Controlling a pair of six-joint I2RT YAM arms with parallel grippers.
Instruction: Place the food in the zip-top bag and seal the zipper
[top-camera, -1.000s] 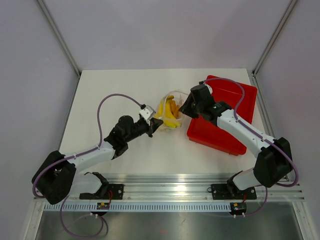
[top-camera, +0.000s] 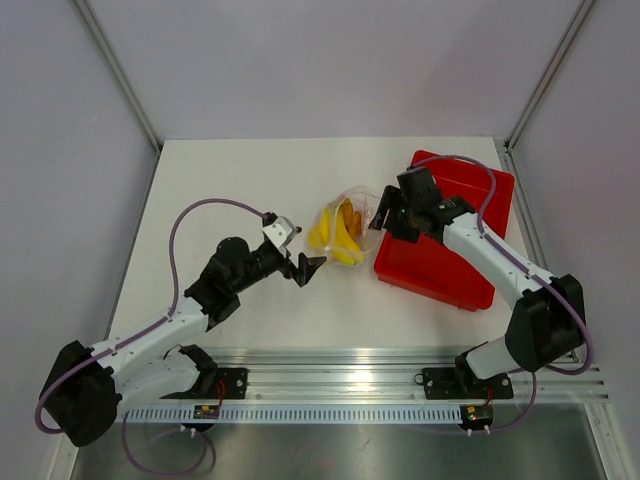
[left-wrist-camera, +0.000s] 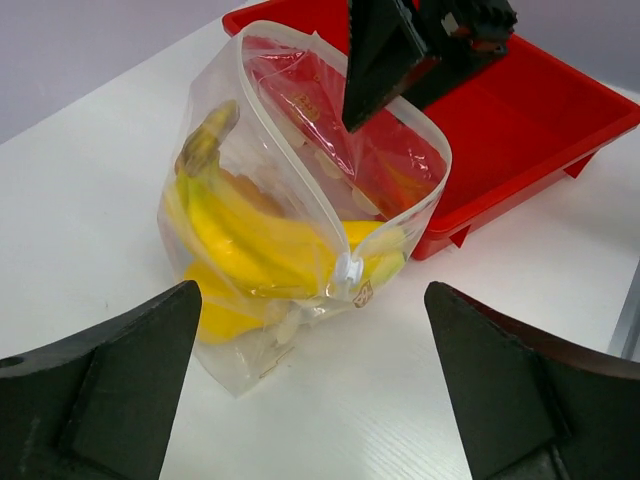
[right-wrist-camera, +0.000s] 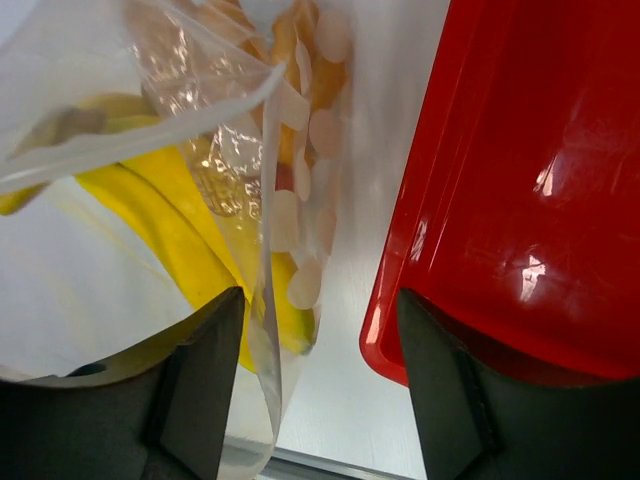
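Observation:
The clear zip top bag (top-camera: 326, 254) stands with its mouth gaping, holding yellow bananas (left-wrist-camera: 255, 245) and a reddish-brown packaged food (right-wrist-camera: 225, 165). In the left wrist view the zipper rim (left-wrist-camera: 290, 150) is a wide loop, not pressed together. My left gripper (top-camera: 308, 268) is open just off the bag's near left side, nothing between its fingers. At the bag's right side, my right gripper (top-camera: 381, 210) has its fingers apart. In the right wrist view a bag edge (right-wrist-camera: 266, 300) passes beside the inner face of the left finger (right-wrist-camera: 215, 350), not clamped.
An empty red bin (top-camera: 440, 275) sits close on the bag's right, under the right forearm. The white table (top-camera: 220, 180) is clear to the left and behind. A metal rail (top-camera: 330, 370) runs along the front.
My left gripper, shut at the bag's rim before, has opened and drawn back toward the near left. The right fingers have spread.

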